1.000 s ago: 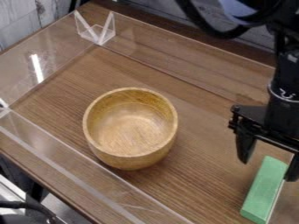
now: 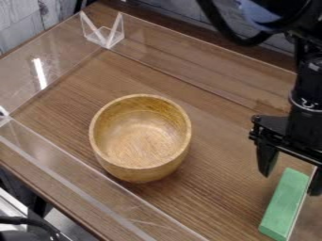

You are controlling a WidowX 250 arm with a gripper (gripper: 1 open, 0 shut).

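My black gripper (image 2: 289, 151) hangs at the right of the camera view, its fingers apart, just above and behind a green rectangular object (image 2: 284, 205) with a pale edge that lies on the wooden table. A tan round-edged bowl (image 2: 139, 111) sits empty left of centre.
The wooden table (image 2: 151, 42) is mostly clear. A clear plastic piece (image 2: 104, 28) stands at the back left. Black cables or equipment show past the table's lower-left edge.
The gripper has shifted very slightly; the bowl and the green object have not moved.
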